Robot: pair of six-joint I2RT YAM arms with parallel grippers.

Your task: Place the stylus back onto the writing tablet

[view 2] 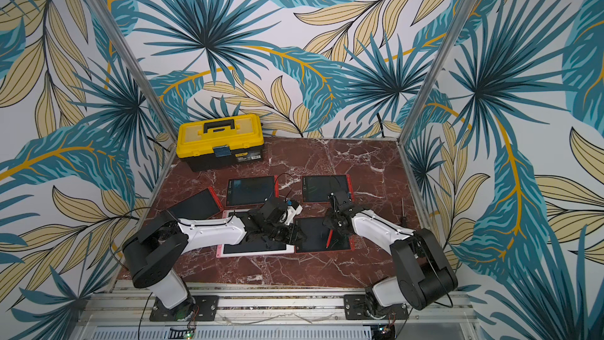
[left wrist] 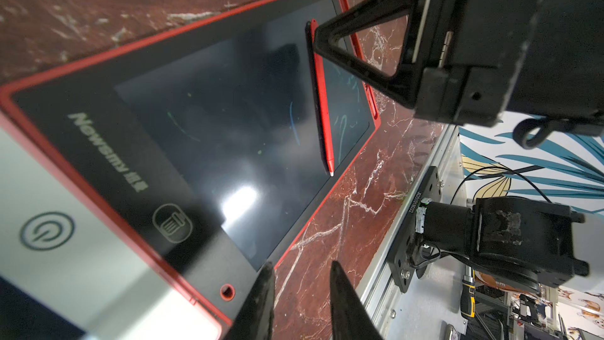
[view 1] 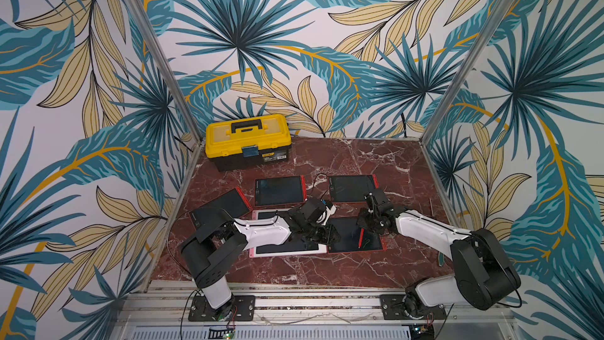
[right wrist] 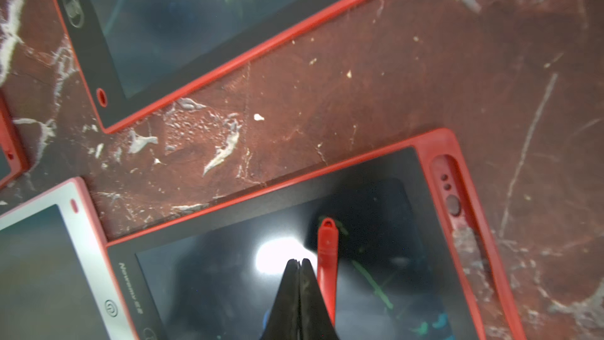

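The red stylus lies across the screen of the front red-rimmed tablet, near its right end; that tablet's stylus slot (right wrist: 462, 214) shows empty in the right wrist view. My right gripper is shut just beside the stylus's top end, with nothing seen between its fingers; in the left wrist view it hangs over that end. My left gripper stands part open with nothing between its fingers, left of the stylus over the tablet's lower left part.
A white-rimmed tablet (right wrist: 81, 220) adjoins on the left; further red-rimmed tablets (view 1: 280, 190) lie behind and at far left. A yellow toolbox (view 1: 246, 141) stands at the back left. Bare marble table (view 1: 396, 157) shows at the back right.
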